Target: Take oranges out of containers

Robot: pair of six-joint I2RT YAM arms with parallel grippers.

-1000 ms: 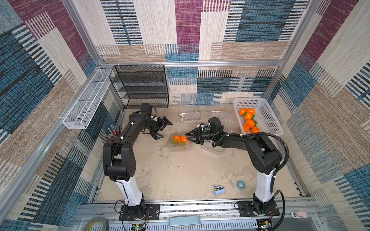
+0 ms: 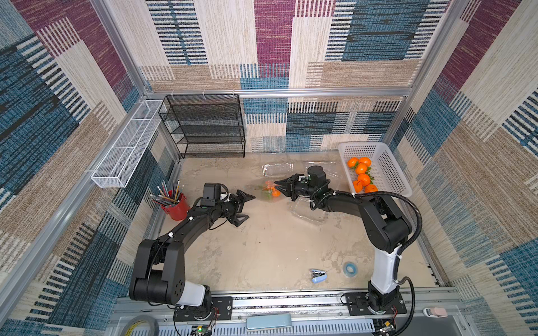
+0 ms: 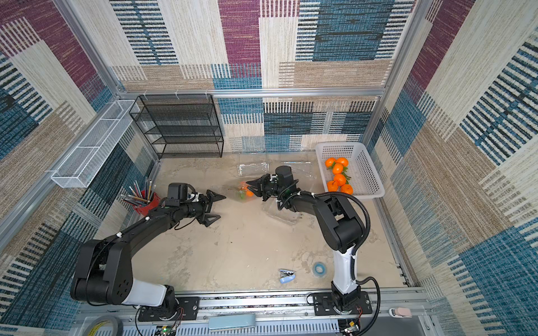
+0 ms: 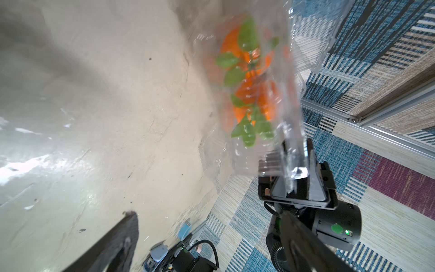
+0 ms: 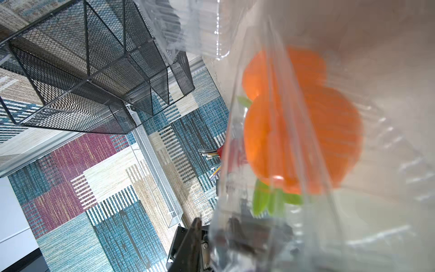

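Note:
A clear plastic container [image 4: 247, 90] with oranges and leaves inside is raised at my right gripper [image 2: 283, 187], whose fingers are at its right end; how firmly they grip is unclear behind the plastic. In the right wrist view the oranges [image 5: 301, 136] show large through the clear wall. My left gripper [image 2: 244, 208] stands open just left of the container, fingers spread, nothing between them.
A white basket [image 2: 386, 168] with several oranges is at the back right. Empty clear containers [image 2: 277, 168] lie at the back and under the right arm. A red pen cup [image 2: 176, 210] stands left; stapler [image 2: 318, 274] and tape roll [image 2: 349, 268] lie at front.
The container with oranges has risen and tilted with my right gripper, moving slightly back and right. My left gripper has moved forward, toward the front, staying open.

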